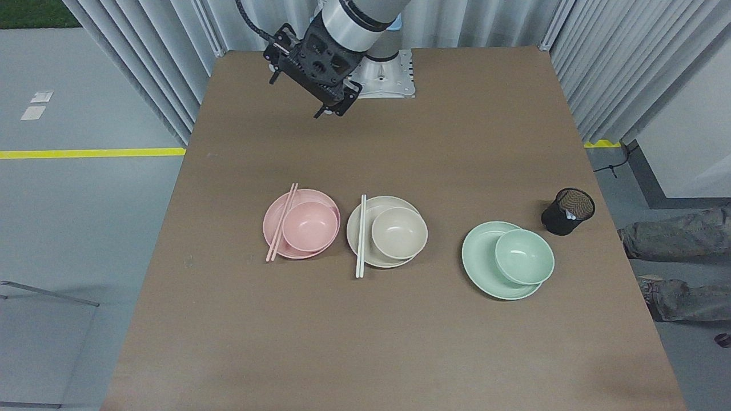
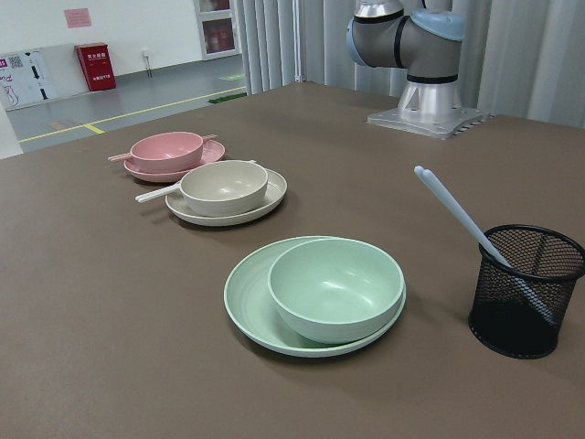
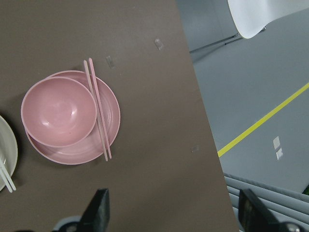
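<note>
My gripper is high over the back of the table, its two fingers wide apart with nothing between them. Below it in the wrist view lie the pink plate (image 3: 72, 155) with pink bowl (image 3: 58, 111) and pink chopsticks (image 3: 99, 111). In the front view a white plate (image 1: 378, 203) holds a white bowl (image 1: 399, 234) and white chopsticks (image 1: 361, 240). On the right a mint bowl (image 1: 524, 258) sits on a mint plate (image 1: 483, 264), without chopsticks on it. A black mesh cup (image 1: 567, 213) holds light chopsticks (image 2: 457, 208), clearest in the left view.
The brown table (image 1: 370, 342) is clear at the front and between the robot base (image 1: 385, 82) and the dishes. A person's legs show beside the table's right edge.
</note>
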